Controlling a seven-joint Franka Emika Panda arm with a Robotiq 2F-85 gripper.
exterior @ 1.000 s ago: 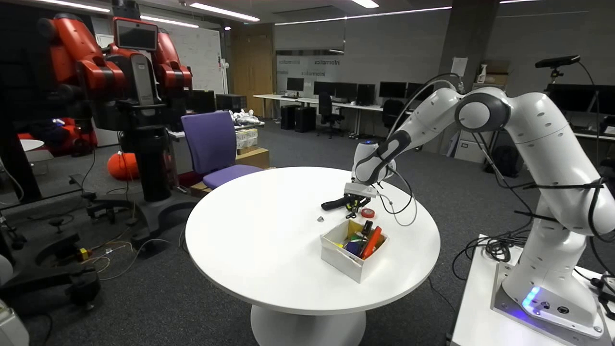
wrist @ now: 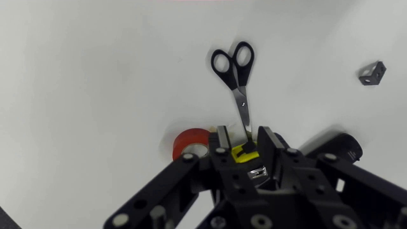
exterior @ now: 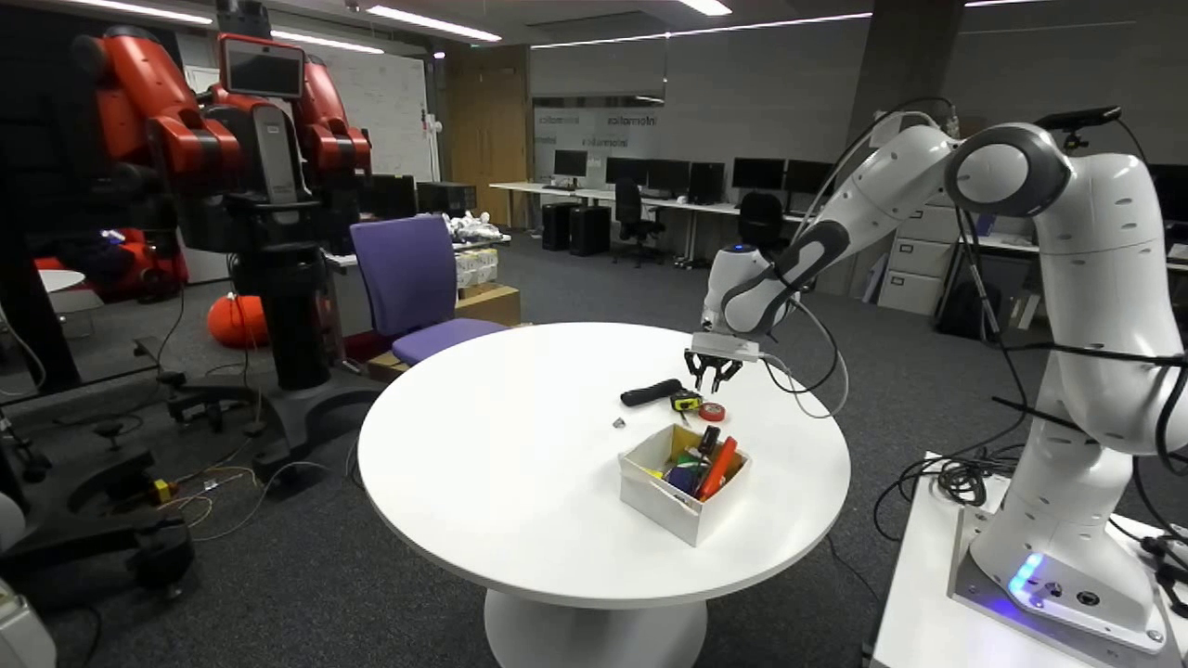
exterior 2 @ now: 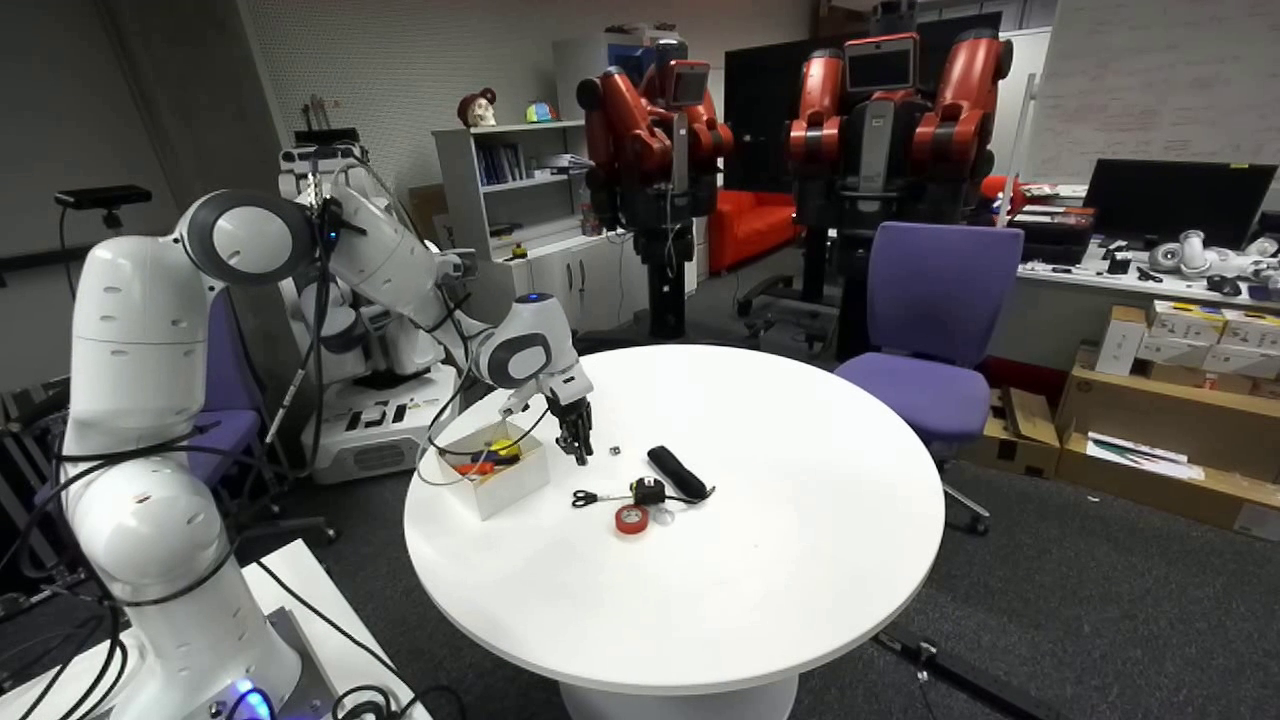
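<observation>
My gripper is open above the table, its fingers apart with nothing held between them. In the wrist view, scissors (wrist: 239, 95) with black handles lie flat ahead of the fingertips. Their tips meet a yellow and black tape measure (wrist: 244, 156), seen through the gap and partly covered by the fingers. A red tape roll (wrist: 189, 136) sits just left of the gripper, and a black cylindrical item (wrist: 343, 147) is to the right. Exterior view 1 has the gripper (exterior: 707, 384) raised over the tape measure (exterior: 686, 402) and red tape roll (exterior: 712, 412).
A white box (exterior: 663, 497) of tools, including a red-orange one (exterior: 718, 469), stands near the cluster on the round white table (exterior: 501, 445). A small grey bracket (wrist: 374, 74) lies apart from the scissors. Much of the table is bare.
In exterior view 1 my gripper has risen from low over the scissors and tape measure and shifted slightly right. The tape measure is now uncovered there. The box has stayed put.
</observation>
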